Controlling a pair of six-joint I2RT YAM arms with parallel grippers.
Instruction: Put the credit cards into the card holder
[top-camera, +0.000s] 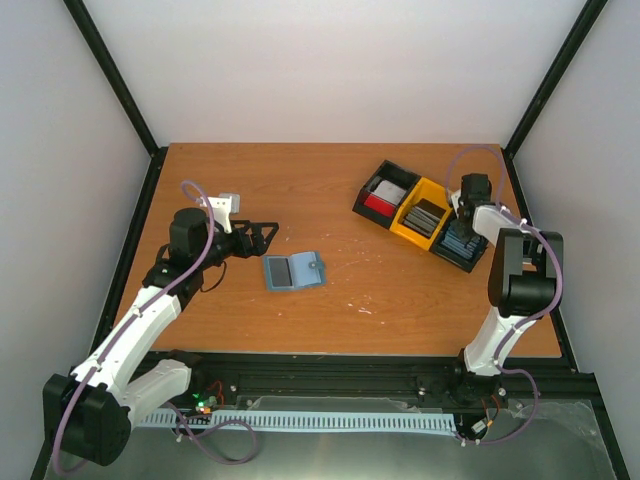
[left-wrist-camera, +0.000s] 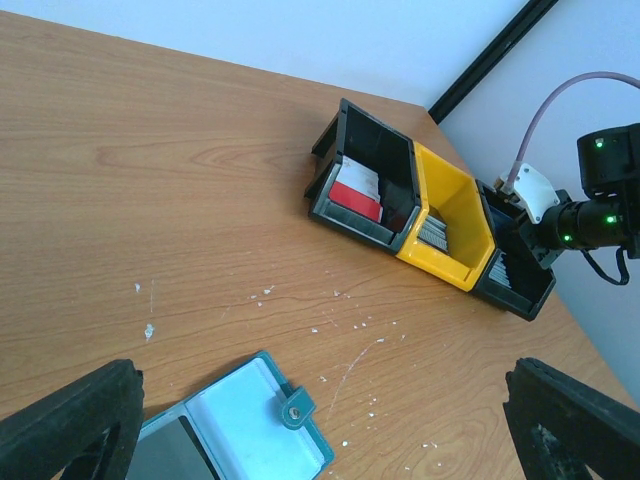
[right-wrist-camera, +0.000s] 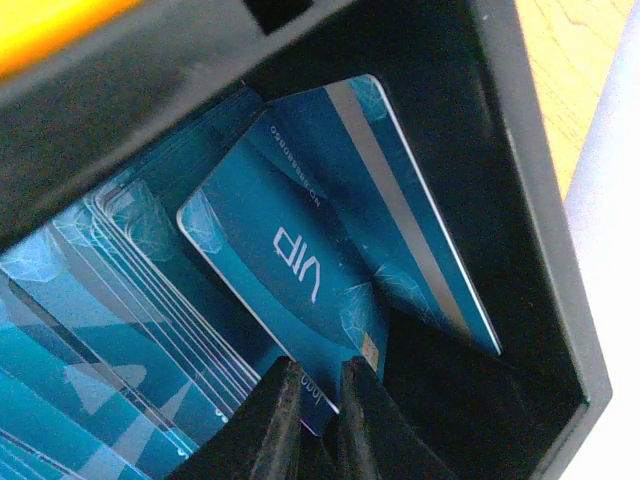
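Observation:
The light-blue card holder (top-camera: 307, 269) lies open on the table (left-wrist-camera: 150, 250). My left gripper (top-camera: 266, 234) stands open above and left of it, empty. My right gripper is down in the right black bin (left-wrist-camera: 515, 300) among blue cards (right-wrist-camera: 285, 250), its fingertips at the lower edge of a card lying across the others. Whether that card is between the fingers I cannot tell.
A yellow bin (top-camera: 420, 215) with dark cards and a left black bin (top-camera: 385, 195) with red and white cards adjoin the right bin. The table's middle and left are clear apart from the card holder and small white scraps.

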